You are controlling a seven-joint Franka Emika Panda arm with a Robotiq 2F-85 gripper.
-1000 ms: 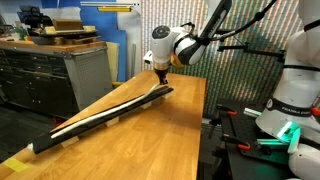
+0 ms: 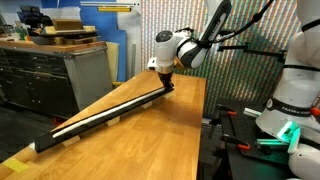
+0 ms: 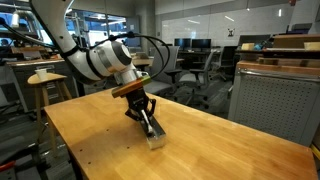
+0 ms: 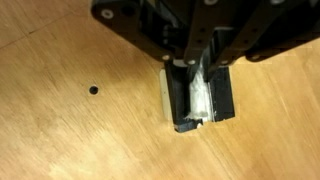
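A long black channel lies diagonally across the wooden table, with a pale strip running along it. My gripper is low over the channel's far right end, pointing down. In the wrist view the gripper appears shut on the pale strip, whose end shows between the channel's dark walls. From the second exterior view, the gripper sits over the near end of the channel. The fingertips are mostly hidden by the gripper body, and exact contact with the channel is unclear.
Bare wooden table lies to the right of the channel. A dark hole shows in the tabletop near the gripper. A stool stands behind the arm, and metal cabinets line the back left.
My gripper has come down slightly at the channel's far right end. The pale strip, raised above the channel there a second ago, now lies lower along it.
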